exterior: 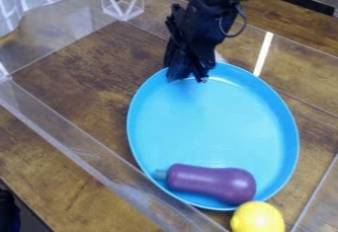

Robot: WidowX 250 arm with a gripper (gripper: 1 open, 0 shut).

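Observation:
My black gripper [187, 60] reaches down from the top to the back rim of a large blue plate [205, 127]; it looks shut, with nothing visible between its fingers, though its tips are dark and hard to make out. A purple eggplant [211, 182] lies at the front of the plate. A yellow object [256, 217], apparently a lemon, sits just beyond the plate's front right edge.
A wooden table [73, 78] is bare to the left of the plate. Clear plastic walls [79, 152] run along the left, front and back of the area.

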